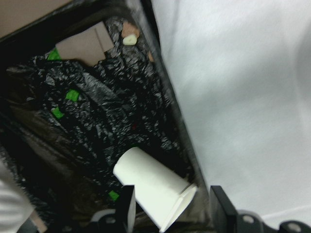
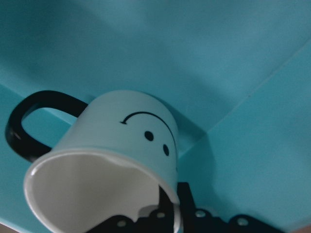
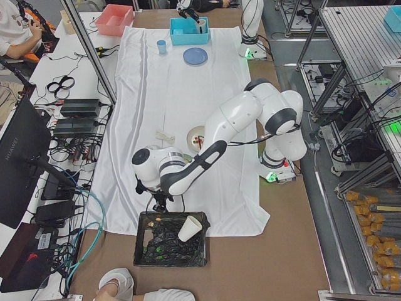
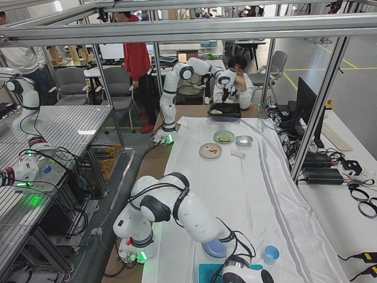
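Note:
A white paper cup (image 1: 150, 179) lies on its side in the black bag-lined tray (image 3: 139, 244). My left gripper is open above it at the tray's edge, its fingers apart in the left wrist view. A white mug (image 2: 121, 121) with a black handle and drawn face is in the blue bin (image 2: 252, 73), tilted in the right wrist view. My right gripper has its fingers either side of the mug's rim, shut on it.
A beige plate (image 4: 210, 150), green plate (image 4: 224, 136), metal bowl (image 4: 244, 141), blue plate (image 3: 195, 55) and blue cup (image 3: 161, 47) stand on the white cloth. A person sits by the tray.

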